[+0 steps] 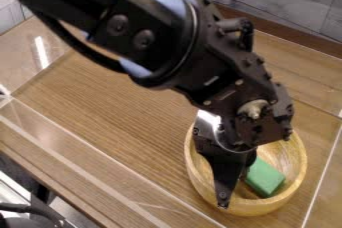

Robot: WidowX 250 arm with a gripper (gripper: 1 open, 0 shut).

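Note:
My black gripper (225,187) reaches down from the arm into a round pale yellow wooden bowl (294,172), its tips low at the bowl's left front. It looks shut, with nothing seen between its fingers. A green block (265,177) lies in the bowl just right of the fingers; its far end is partly hidden by the gripper.
The wooden table (107,122) is clear to the left of the bowl. A grey wall (287,17) runs along the back, and dark cables sit at the lower left corner.

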